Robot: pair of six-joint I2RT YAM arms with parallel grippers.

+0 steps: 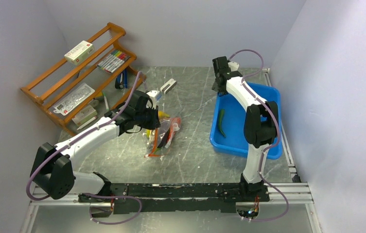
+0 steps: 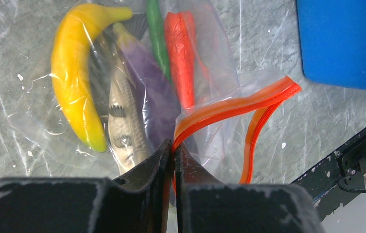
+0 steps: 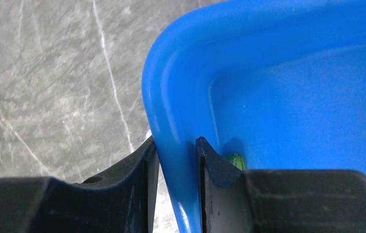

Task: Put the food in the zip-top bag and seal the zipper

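Observation:
The zip bag (image 1: 164, 141) lies on the table with banana (image 2: 76, 77), fish (image 2: 122, 121), eggplant (image 2: 154, 102), a green item (image 2: 159, 43) and a red item (image 2: 181, 53) inside. My left gripper is shut on its orange-edged opening; the zipper strips stand apart on the right. My right gripper is shut on the rim of the blue bin, at its back left corner. A green cucumber (image 1: 221, 124) lies in the bin, mostly hidden in the right wrist view.
A wooden rack (image 1: 49, 94) with boxes and markers stands at the back left. A small white object (image 1: 168, 85) lies behind the bag. The table between bag and bin is clear.

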